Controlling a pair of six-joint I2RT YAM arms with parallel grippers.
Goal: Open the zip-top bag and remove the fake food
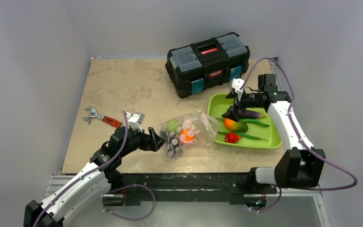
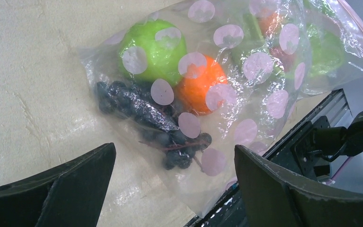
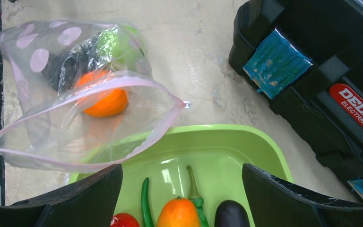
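The clear zip top bag (image 1: 201,126) with pale dots lies on the table, its pink-edged mouth (image 3: 118,82) gaping toward the green tray. Inside are a green fruit (image 2: 152,51), an orange fruit (image 2: 202,85) and dark grapes (image 2: 137,103). My left gripper (image 1: 159,138) is open just left of the bag's closed end, nothing between its fingers. Above the tray hangs my right gripper (image 1: 230,105), open and empty, pointing toward the bag. In the tray (image 1: 275,139) lie an eggplant (image 3: 231,215), a mango-like fruit (image 1: 235,125), a red tomato-like item (image 1: 232,137) and green peppers (image 1: 250,136).
A black toolbox (image 1: 208,64) stands behind the bag and tray. An adjustable wrench (image 1: 103,117) with a red handle lies at the left, near my left arm. Bare table shows between wrench and toolbox.
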